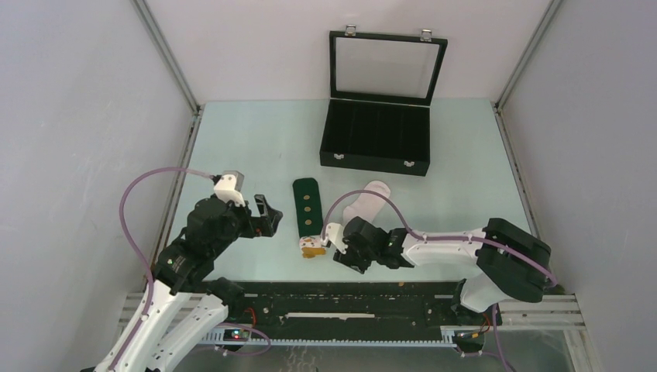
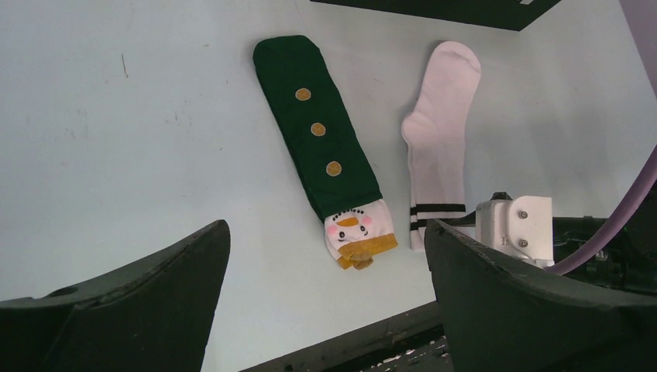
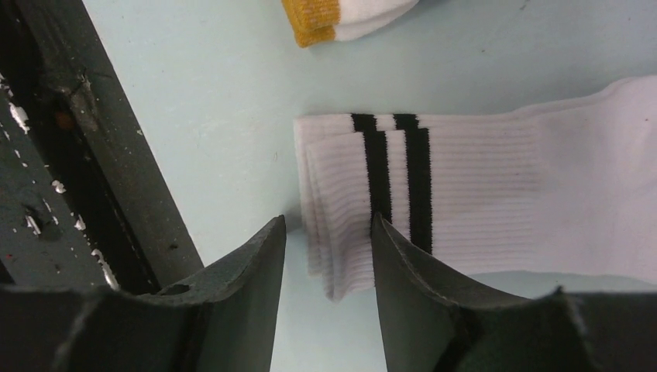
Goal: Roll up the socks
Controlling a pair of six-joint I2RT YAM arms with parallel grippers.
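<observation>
A pink sock point(image 2: 440, 116) with two black stripes lies flat, its cuff toward the table's front edge. Over that cuff is my right gripper; its fingers stand part open, with one fingertip at the stripes and the other off the cuff's outer edge. The cuff's layers point(image 3: 341, 186) lie slightly offset in the right wrist view. Left of it rests a dark green sock point(image 2: 314, 124) with gold dots and a snowman face point(image 2: 359, 229) at its cuff. Open and empty, my left gripper point(image 1: 270, 215) hangs above the table, left of the green sock.
A black compartment box point(image 1: 375, 136), its glass lid point(image 1: 387, 66) raised, stands at the back. Bare table point(image 1: 240, 139) stretches to the left. A dark rail point(image 1: 333, 306) runs along the front edge, close to the right gripper.
</observation>
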